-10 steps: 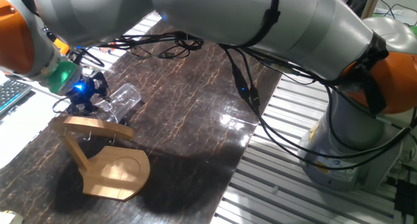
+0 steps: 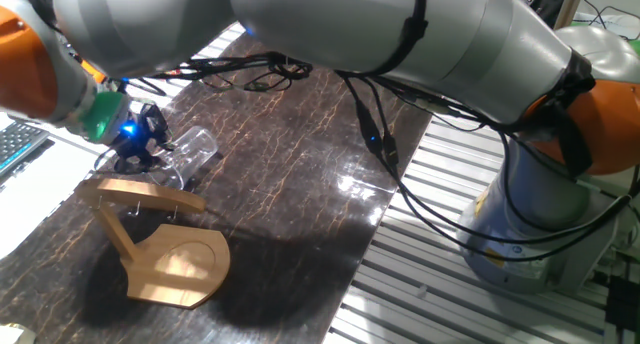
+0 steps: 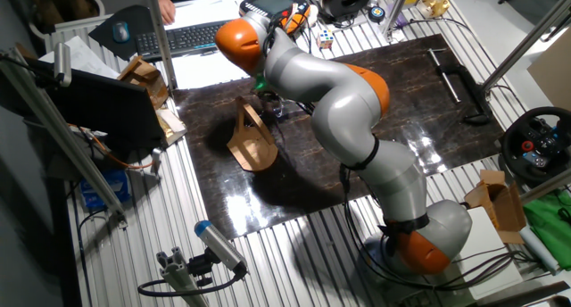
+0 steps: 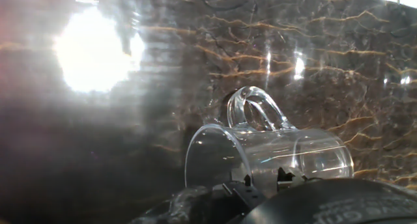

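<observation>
A clear glass mug point(image 4: 267, 149) lies sideways across the lower middle of the wrist view, its mouth to the left and its looped handle point(image 4: 273, 110) upward. My gripper is at the mug's near side, with dark fingertips against or just in front of the glass. Whether the fingers are closed on it does not show. In exterior view 1 the gripper point(image 2: 152, 149) meets one end of the mug point(image 2: 192, 156), above and behind a wooden stand point(image 2: 182, 266). The stand has a raised arm with several small hooks point(image 2: 174, 214). Whether the mug touches the table is unclear.
The dark marbled table point(image 2: 290, 174) is mostly bare to the right of the stand. A keyboard point(image 3: 178, 41) and papers lie beyond its far edge. Cables point(image 2: 380, 144) hang under my arm. A black handled object point(image 3: 462, 88) rests at the table's far end.
The gripper and mug have shifted only slightly, a little up and to the right in exterior view 1. The stand has stayed in place.
</observation>
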